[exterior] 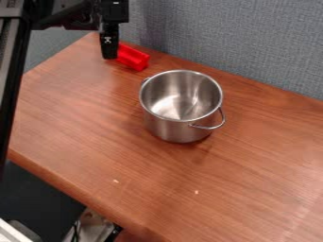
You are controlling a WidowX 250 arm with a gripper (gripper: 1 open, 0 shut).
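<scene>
A black gripper (110, 52) hangs at the top left, its tip low at the near left end of a red object (131, 58) that lies on the wooden table near the back wall. Whether the fingers are open or shut on it cannot be made out. A steel pot (180, 125) with wire handles stands right of and nearer than the red object, apart from it.
The wooden table (214, 194) is clear at the front and right. A grey padded wall (240, 43) runs along the back. The arm's black link crosses the left edge.
</scene>
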